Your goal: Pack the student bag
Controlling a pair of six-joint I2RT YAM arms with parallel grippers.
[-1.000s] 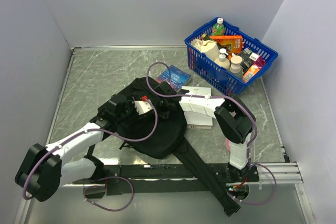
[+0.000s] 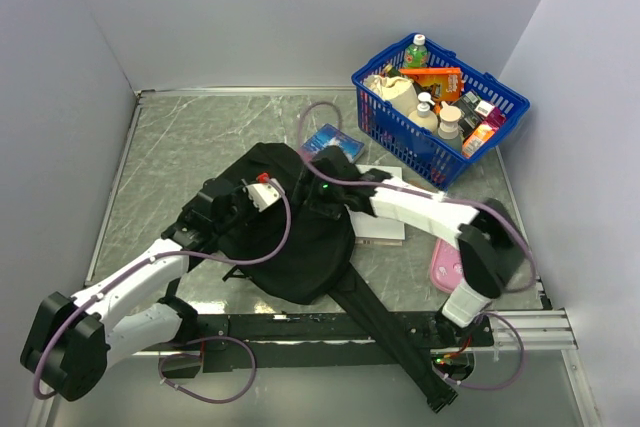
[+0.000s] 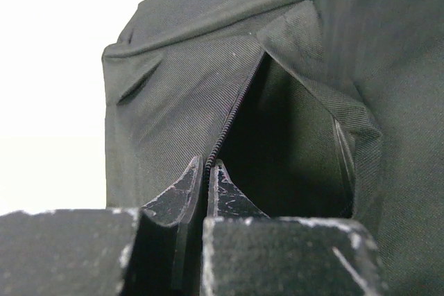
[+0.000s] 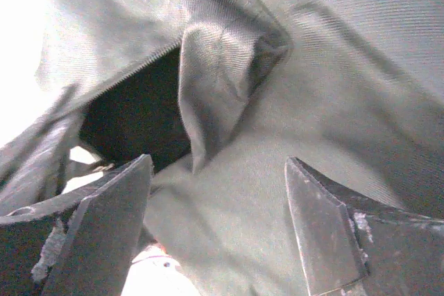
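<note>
A black fabric bag [image 2: 290,267] lies on the grey table, its strap trailing off the front edge. In the left wrist view my left gripper is shut on the bag's zippered edge [image 3: 231,116], beside a dark opening. My right gripper [image 2: 310,187] hangs over the bag's right part. In the right wrist view it [image 4: 218,164] stands open above the fabric [image 4: 347,123], with a folded flap and dark opening just beyond its fingers.
A blue basket [image 2: 395,132] full of bottles and packets stands at the back right. A blue booklet [image 2: 335,139], white books [image 2: 375,227] and a pink case [image 2: 445,267] lie right of and behind the bag. The back left is clear.
The right arm has swung rightward and toward the front at its elbow, blurred in motion. The left arm has shifted slightly left and toward the front.
</note>
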